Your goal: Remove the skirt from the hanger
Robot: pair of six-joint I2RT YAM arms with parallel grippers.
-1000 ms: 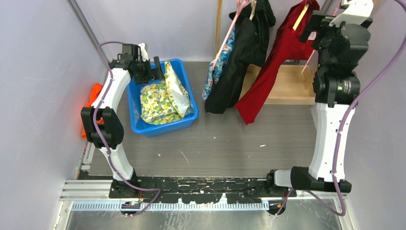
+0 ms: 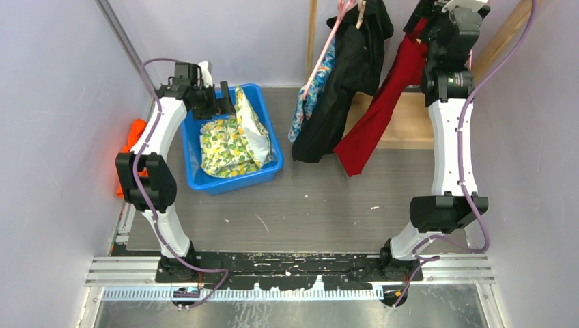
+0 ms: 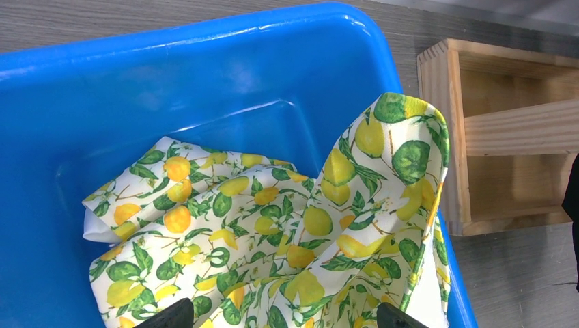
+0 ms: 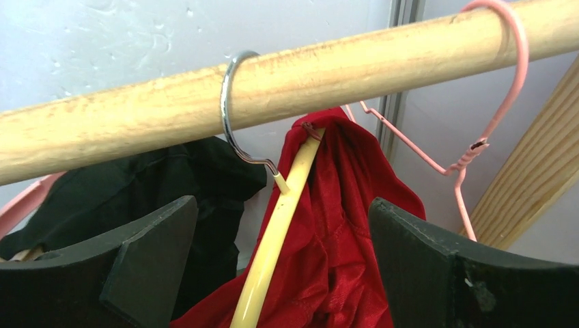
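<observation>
A red garment (image 2: 372,123) hangs from a yellow hanger (image 4: 273,242), whose metal hook loops over the wooden rail (image 4: 136,119). My right gripper is open around the hanger's bar just below the hook, with red cloth (image 4: 341,273) behind; in the top view it is at the upper right, over that garment. My left gripper (image 2: 220,99) is open above the blue bin (image 2: 232,183), which holds lemon-print cloth (image 3: 362,219).
A black garment (image 2: 334,102) and a blue patterned one (image 2: 311,89) hang left of the red one. A pink hanger (image 4: 498,102) is on the rail at right. A wooden box (image 3: 450,150) stands beyond the bin. The middle foreground floor is clear.
My right arm has moved left from the far right to over the red garment's hanger. The left arm has not moved.
</observation>
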